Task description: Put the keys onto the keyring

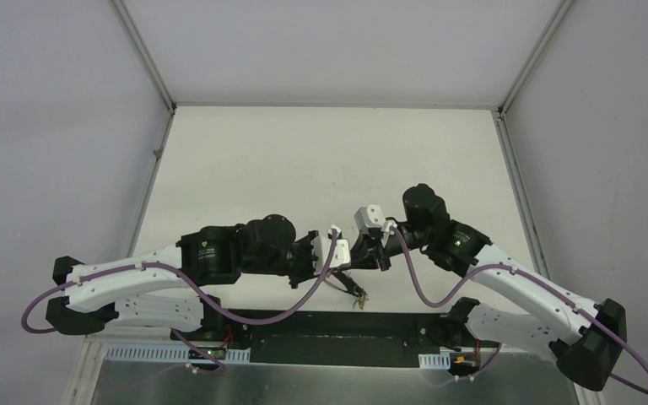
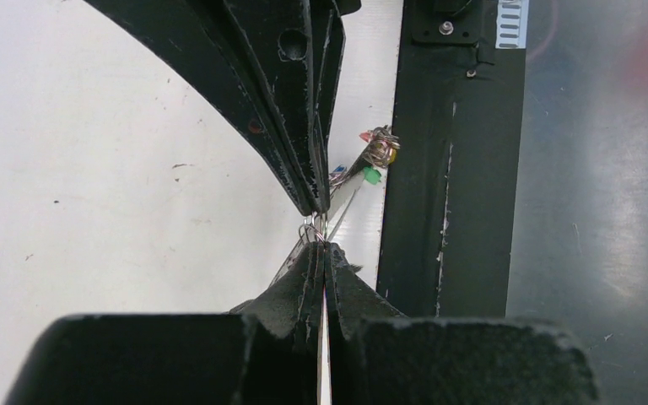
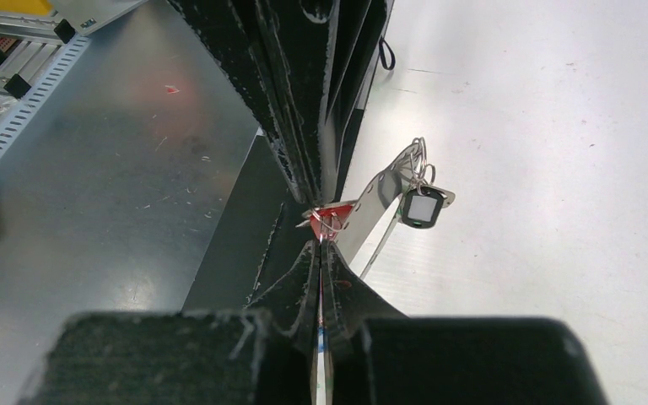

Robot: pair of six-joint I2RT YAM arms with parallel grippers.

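Observation:
My two grippers meet near the front middle in the top view. In the left wrist view my left gripper is shut at small metal rings (image 2: pixel 312 228) that also touch the other gripper's tips; whether they sit between its fingers is unclear. A metal holder (image 2: pixel 350 181) with bunched keys and rings (image 2: pixel 381 148) hangs below. In the right wrist view my right gripper is shut at a ring beside a red piece (image 3: pixel 333 218); the holder (image 3: pixel 380 194) carries rings and a dark tag (image 3: pixel 422 207).
The white table (image 1: pixel 329 152) is clear behind and to the sides. A black strip (image 1: pixel 337 337) runs along the front edge, beside the arm bases. Walls surround the table.

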